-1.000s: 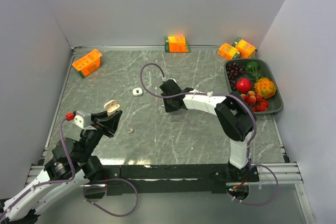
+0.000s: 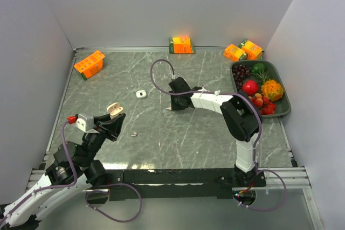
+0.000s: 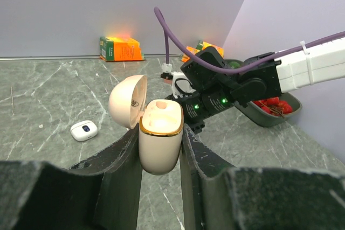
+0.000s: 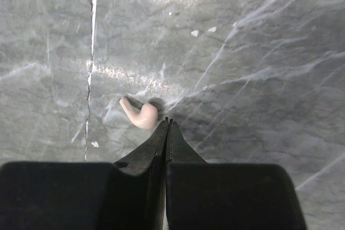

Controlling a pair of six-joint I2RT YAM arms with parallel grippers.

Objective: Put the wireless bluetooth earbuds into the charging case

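Note:
In the left wrist view my left gripper is shut on a beige charging case (image 3: 160, 152), held upright with its lid (image 3: 128, 100) tipped open to the left. The slots on top of the case look empty. On the marble table lies one beige earbud (image 4: 142, 116), seen in the right wrist view just ahead and left of my right gripper. That gripper is shut, its fingertips touching each other with nothing between them. Another earbud (image 2: 134, 134) rests on the table in the top view, to the right of the left gripper.
A white case (image 2: 141, 94) sits on the table between the arms. Orange boxes (image 2: 181, 45) stand along the back wall, and another orange box (image 2: 89, 65) is at the back left. A fruit tray (image 2: 286, 100) fills the right edge. The table's front middle is clear.
The right arm has moved slightly to the right in the top view; the left arm and case have stayed still.

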